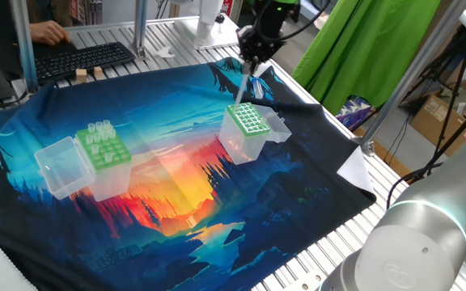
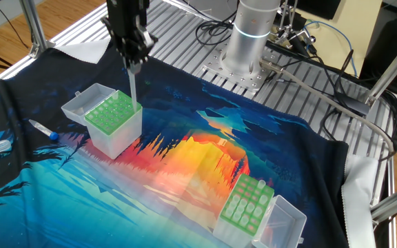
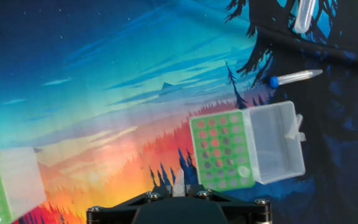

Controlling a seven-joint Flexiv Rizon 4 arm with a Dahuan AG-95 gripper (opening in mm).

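My gripper (image 1: 251, 63) is shut on a slim, pale translucent tube (image 2: 133, 88), which points downward. In exterior view 2 the tube's lower end is near the corner of an open box with a green perforated rack (image 2: 112, 112); contact cannot be told. In the wrist view the box's green rack (image 3: 219, 146) is right of the gripper, with a round pale item in one hole near its lower right corner. A second open box with a green rack (image 1: 103, 147) stands at the left of exterior view 1, several clear tubes upright in it.
A blue-capped tube (image 3: 296, 77) and a larger clear tube (image 3: 304, 16) lie on the dark cloth beyond the first box. Both boxes have hinged lids swung open. Patterned cloth (image 1: 176, 182) between them is clear. A person's hand rests by a keyboard (image 1: 83, 61).
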